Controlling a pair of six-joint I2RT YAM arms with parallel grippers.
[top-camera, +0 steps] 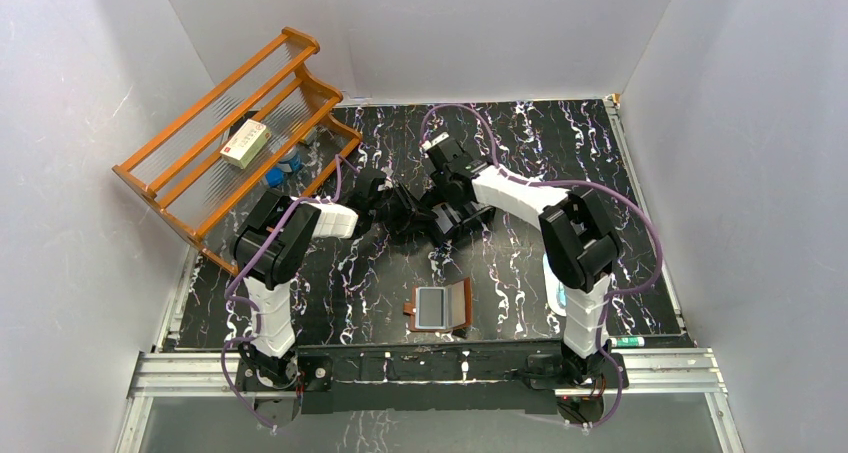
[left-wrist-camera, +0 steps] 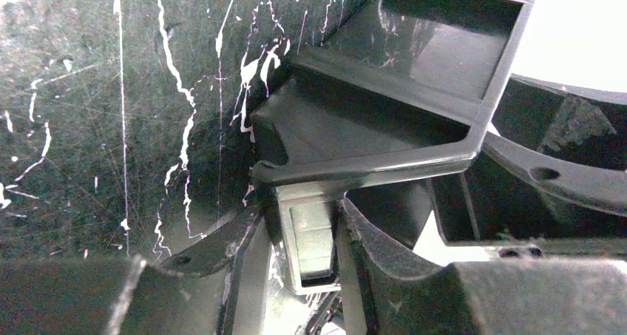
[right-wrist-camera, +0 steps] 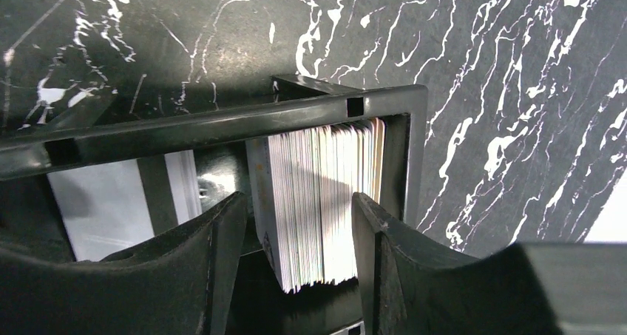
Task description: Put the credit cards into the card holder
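A black rack [top-camera: 484,216] with several compartments stands mid-table. My left gripper is shut on a narrow corner part of this rack, one finger on either side. In the right wrist view, a thick stack of cards [right-wrist-camera: 329,202] stands on edge in one compartment under the rack's black bar [right-wrist-camera: 214,125]. My right gripper is part open at that stack: its left finger [right-wrist-camera: 235,220] is apart from the cards, while the right one overlaps their right edge. Near the front lies an open brown case [top-camera: 432,308] with a grey panel, apparently the card holder.
Another compartment holds white items [right-wrist-camera: 107,202] left of the stack. A tilted wooden shelf [top-camera: 218,133] fills the back left, with a yellow box [top-camera: 246,143] on it. At the right lies a white-and-blue object [top-camera: 556,285]. Bare marbled table surrounds the brown case.
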